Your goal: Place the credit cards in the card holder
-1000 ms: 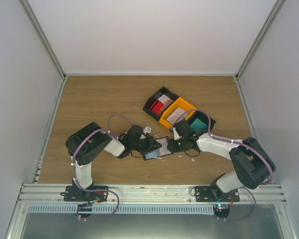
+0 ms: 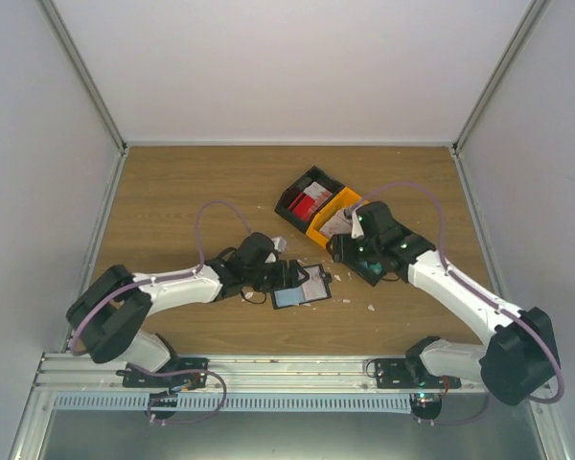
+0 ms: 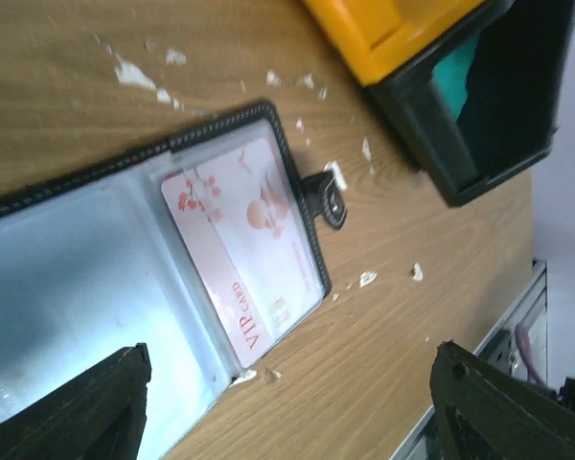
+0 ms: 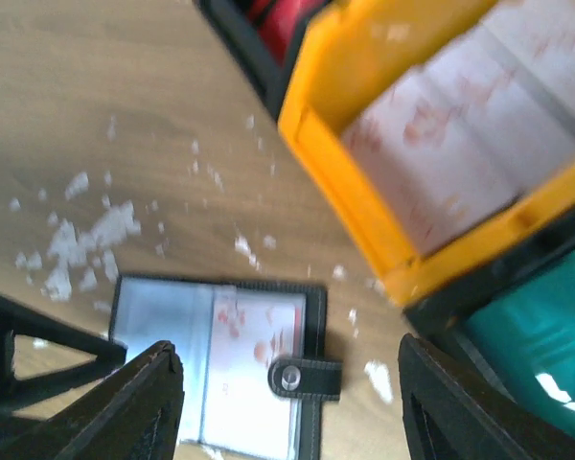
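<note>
The card holder (image 2: 305, 289) lies spread flat on the table, black-edged with clear sleeves and a snap strap (image 3: 327, 199) on its right side. A white VIP card (image 3: 232, 240) with red blossoms rests in its right-hand sleeve. Over the holder, my left gripper is open, its two fingers wide apart and empty. My right gripper also stands open with nothing between its fingers, up and to the right of the holder, near the boxes. More white cards (image 4: 450, 134) lie in the yellow box (image 4: 350, 206).
Behind the holder, a black box (image 2: 286, 203) holds red and white cards. Right of the yellow box, another black box with green cards (image 4: 546, 335) is partly under my right arm. Bare table (image 2: 172, 192) stretches across the left and back.
My right gripper opened, left the strap and moved up and right toward the boxes.
</note>
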